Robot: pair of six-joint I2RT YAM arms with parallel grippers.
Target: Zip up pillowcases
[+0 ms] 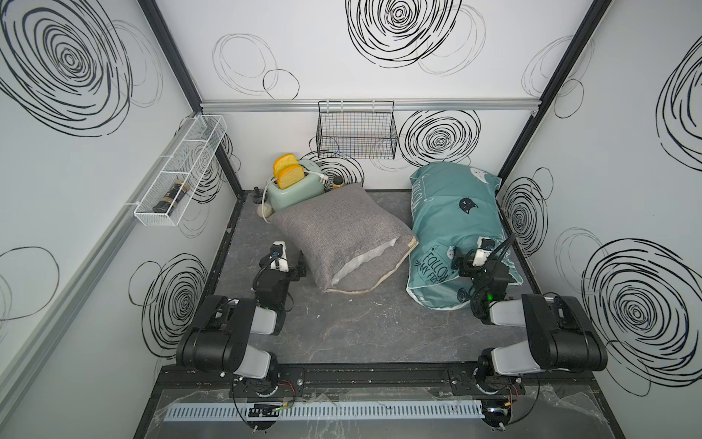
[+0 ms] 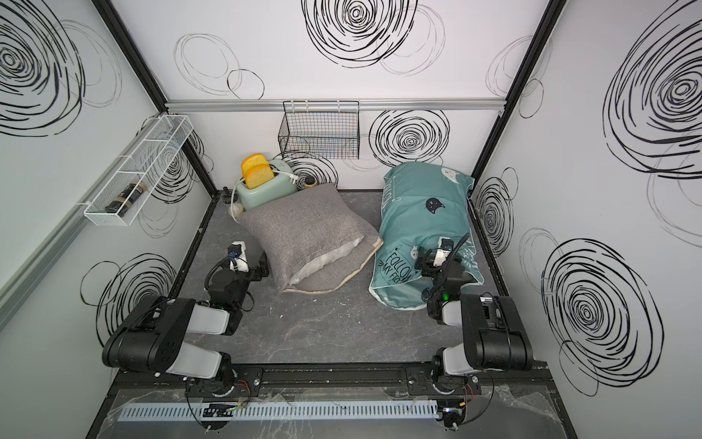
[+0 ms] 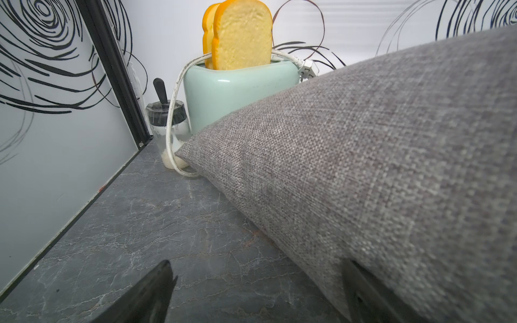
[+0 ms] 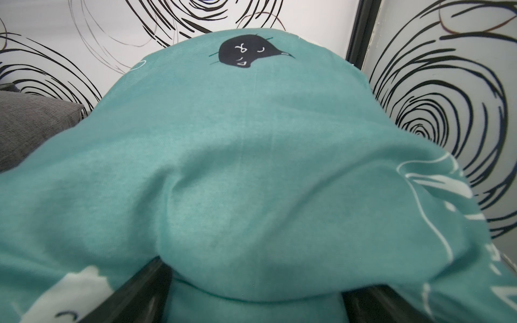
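Note:
A grey pillow (image 1: 343, 226) lies tilted in the middle of the table, its front seam gaping with white filling (image 1: 365, 259) showing. To its right is a teal pillow (image 1: 453, 212) printed with cats and lettering; its front end is flat and loose. At the grey pillow's left side my left gripper stands open, its right finger close against the fabric and bare table between the fingers. My right gripper is open over the front part of the teal pillow, its fingertips partly hidden by folds. No zipper pull can be made out.
A mint toaster (image 1: 296, 191) with yellow toast (image 1: 289, 174) and a white cable stands behind the grey pillow, beside a small jar (image 3: 169, 126). A wire basket (image 1: 357, 131) hangs on the back wall. The front middle of the table is bare.

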